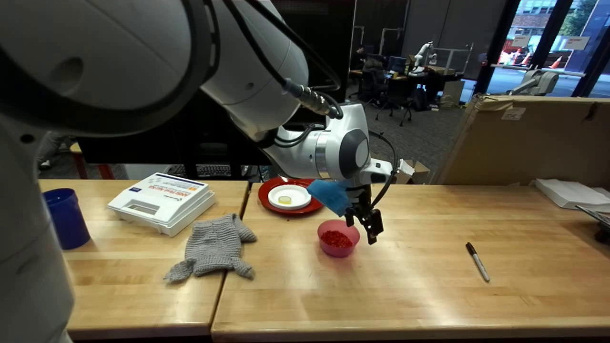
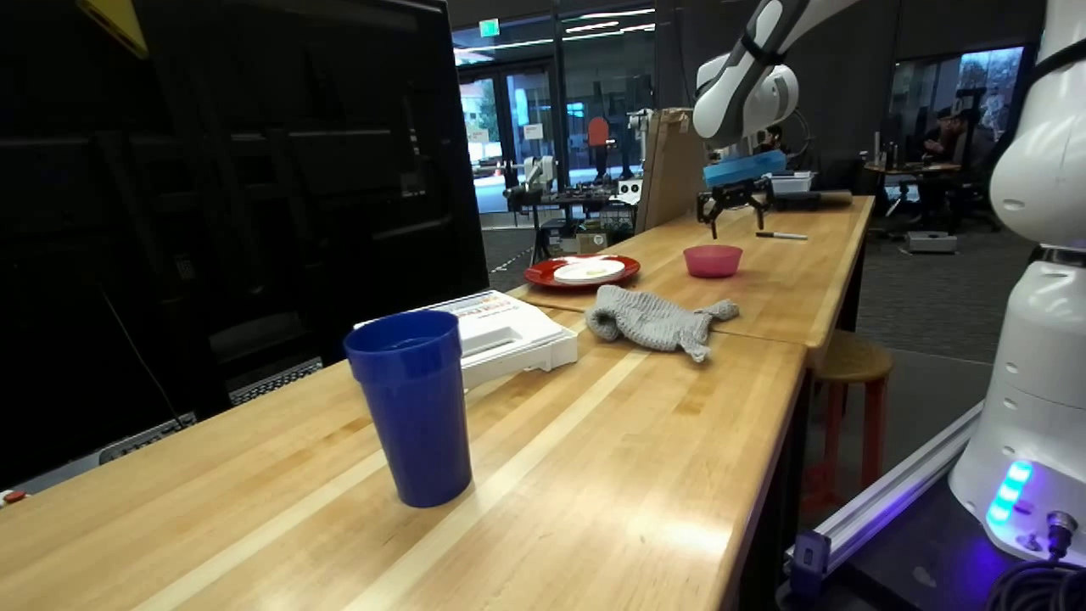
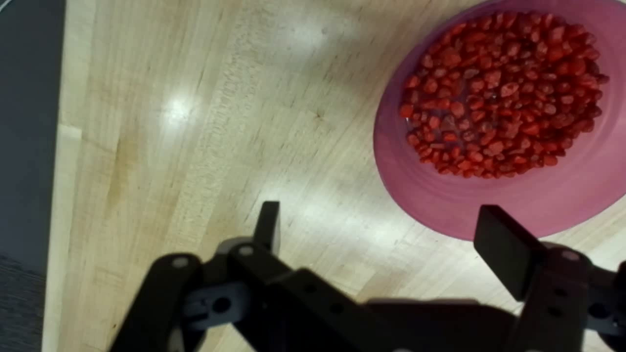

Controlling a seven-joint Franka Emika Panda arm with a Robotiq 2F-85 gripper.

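Observation:
My gripper stands open above the table, just to the right of the pink bowl in exterior view 1, with nothing between its fingers. In the wrist view the two dark fingertips are wide apart, and bare wood shows between them. The pink bowl, holding many small red pieces, lies at the upper right there, its rim reaching left past the tip of the right finger. From exterior view 2 the gripper hangs over the bowl's far side, clear of the tabletop.
Behind the bowl, a red plate bears a white plate. Left lie a grey knitted cloth, a white case and a blue cup. A marker rests on the right; the front middle is clear.

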